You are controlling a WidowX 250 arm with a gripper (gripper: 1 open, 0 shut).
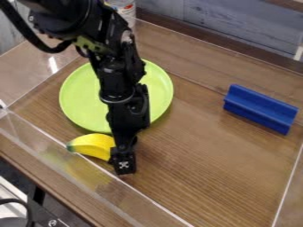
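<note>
The black arm reaches down from the top left, with its gripper [123, 152] low over the wooden table, at the front edge of a green plate [83, 96]. A yellow banana [88, 144] lies on the table just in front of the plate, its right end at the gripper's fingers and partly hidden by them. The gripper looks open around or beside that end; whether it touches the banana is unclear.
A blue block [260, 110] lies at the right on the table [213, 164], with clear wood in front of it. A wall runs along the back, and a white container [123, 12] stands at the back left.
</note>
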